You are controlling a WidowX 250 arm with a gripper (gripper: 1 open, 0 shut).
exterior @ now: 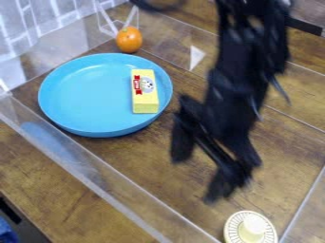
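Observation:
My gripper (211,163), black and motion-blurred, hangs over the wooden table at the centre right, right of the blue plate (76,100); it appears open, with no object visible between its fingers. A yellow box (143,98) with a red label lies on the right part of the plate. An orange fruit (128,39) sits behind the plate. At the bottom right is a round cream lid-like object (250,229).
Clear plastic walls run along the left and back of the work area. The wooden table (102,180) is bare in front of the plate. A blue object (7,233) shows at the bottom left edge.

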